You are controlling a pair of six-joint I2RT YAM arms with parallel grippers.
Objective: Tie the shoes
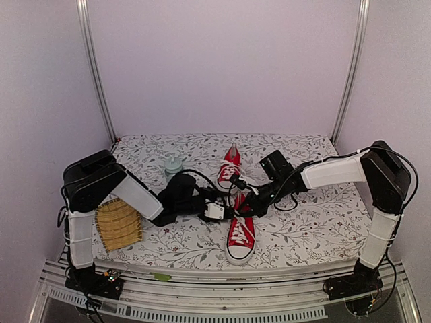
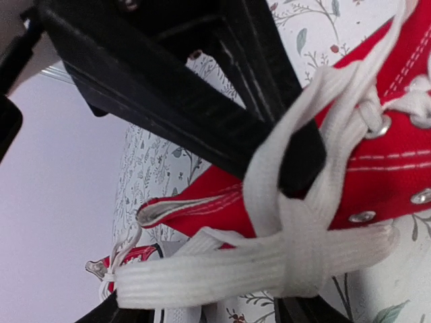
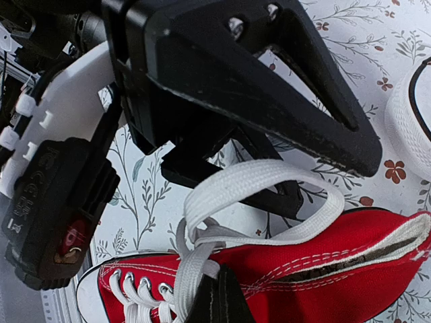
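Observation:
The near red shoe (image 1: 240,237) lies toe to the front, its white laces (image 3: 195,269) bunched over the tongue. My right gripper is shut at the laces over this shoe, with white lace at its fingertips. From the left comes my left gripper (image 1: 225,210), open, close against the right one. In the right wrist view a white lace loop (image 3: 269,173) arches by the left gripper's spread fingers (image 3: 357,145). The left wrist view shows a broad lace band (image 2: 202,277) crossing in front of the left gripper; whether it lies fully between the fingers is unclear.
The other red shoe (image 1: 229,168) lies behind, laced. A woven mat (image 1: 118,224) sits at the left under the left arm, with a pale teal container (image 1: 173,165) at the back left. The patterned table (image 1: 310,235) is clear at the right.

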